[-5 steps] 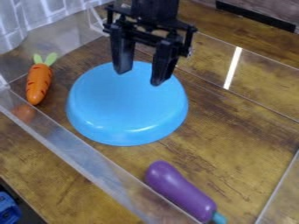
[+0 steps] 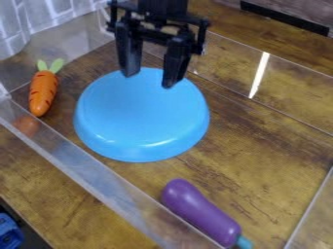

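Note:
A black gripper (image 2: 151,60) hangs over the back part of a light blue round plate (image 2: 140,119), its two fingers spread apart with nothing seen between them. An orange toy carrot (image 2: 43,93) with green top lies left of the plate. A purple toy eggplant (image 2: 200,208) lies at the lower front right.
A clear plastic wall (image 2: 92,177) runs diagonally across the lower left. A small blue object (image 2: 7,231) sits at the bottom left corner. The wooden surface (image 2: 260,136) right of the plate is bare.
The gripper has shifted slightly up and left in the view since a second ago. The plate, carrot and eggplant look unmoved.

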